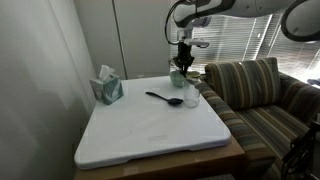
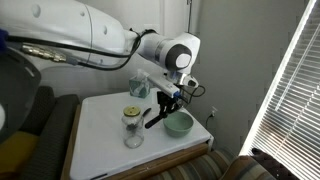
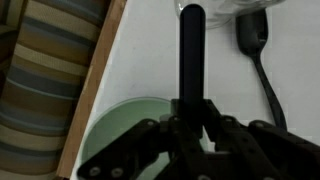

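Note:
My gripper is shut on a slim black rod-like handle [image 3: 192, 50] that sticks out from between the fingers; which tool it belongs to I cannot tell. In exterior view 2 the gripper [image 2: 168, 104] hangs above and beside a green bowl [image 2: 179, 125], with the black handle slanting down to the left. The wrist view has the bowl [image 3: 122, 122] at lower left, partly covered by the gripper. From exterior view 1, the gripper [image 1: 183, 66] appears over the bowl [image 1: 177, 79] at the table's far end.
A black spoon [image 1: 164, 98] lies on the white tabletop [image 1: 145, 135]. Close to it is a clear container [image 1: 190, 97]. A tissue box [image 1: 107, 88] stands at the left edge. Beyond the right edge is a striped sofa [image 1: 243, 85]. The table's near part is clear.

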